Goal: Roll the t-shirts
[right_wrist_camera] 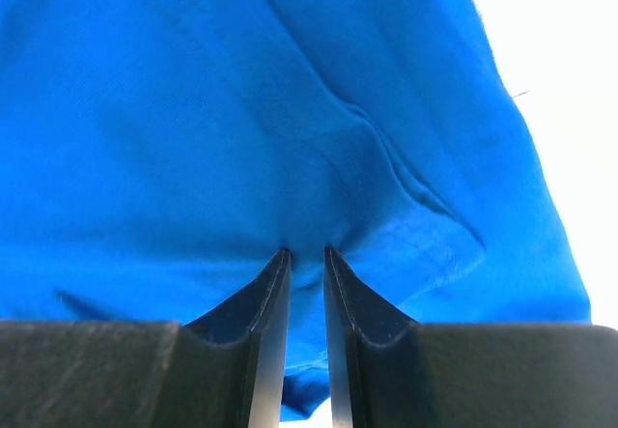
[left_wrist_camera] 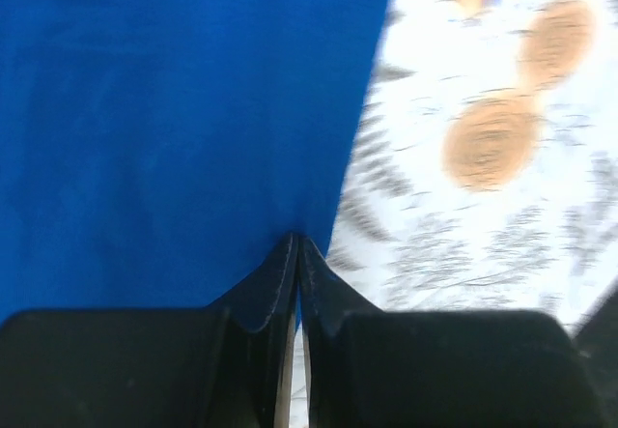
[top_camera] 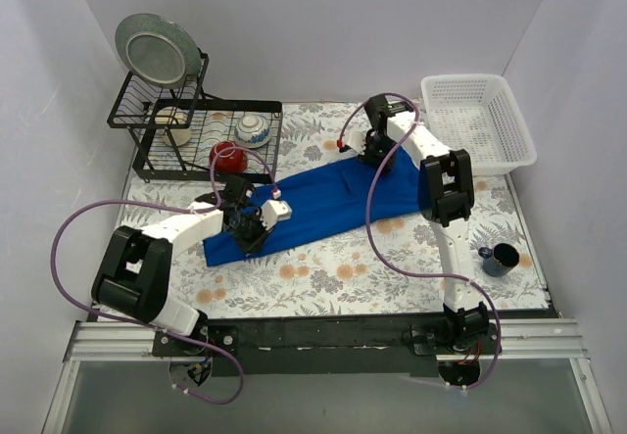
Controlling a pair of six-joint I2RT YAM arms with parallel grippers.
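A blue T-shirt (top_camera: 328,204) lies spread out and slightly slanted on the flowered cloth, with a loose fold showing at its right part. My left gripper (top_camera: 253,243) is down at the shirt's left end. In the left wrist view its fingertips (left_wrist_camera: 282,264) look close together at the shirt's edge; whether fabric is between them is hidden. Over the upper right part of the shirt is my right gripper (top_camera: 372,155). A narrow gap parts its fingers (right_wrist_camera: 275,288) in the right wrist view, with blue fabric beneath and a crease just ahead.
A black dish rack (top_camera: 157,171) with a plate, a red bowl and other crockery stands at the back left. An empty white basket (top_camera: 480,125) is at the back right. One dark mug (top_camera: 501,259) sits at the right edge. The front of the table is clear.
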